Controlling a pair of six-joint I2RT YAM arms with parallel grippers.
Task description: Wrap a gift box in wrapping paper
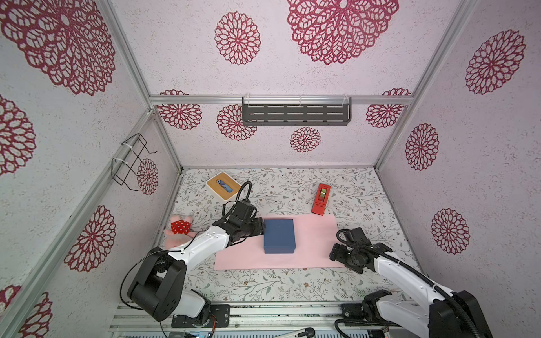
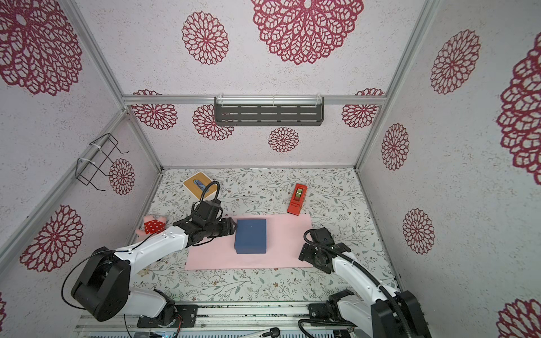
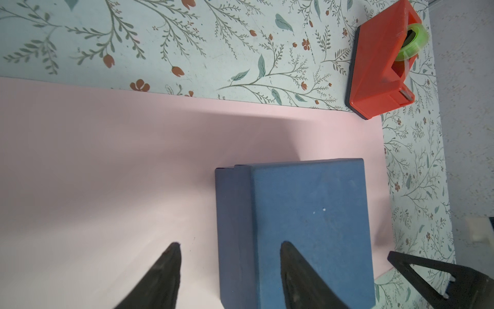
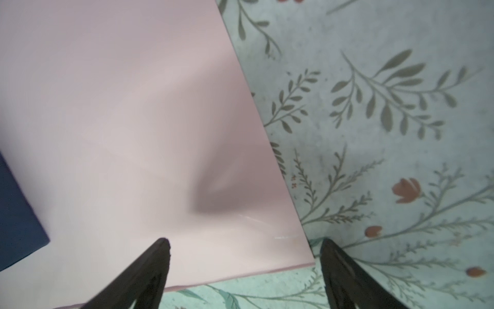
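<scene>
A dark blue box rests on a flat pink paper sheet, near its middle. My left gripper hangs open just left of the box and above it, nothing between its fingers. My right gripper is open low over the paper's right edge near its front corner, with that corner visible between the blurred fingers in the right wrist view.
A red tape dispenser stands behind the paper. A tray with a blue object lies at back left, a pink plush toy at left. The back right table has the red tape dispenser on it.
</scene>
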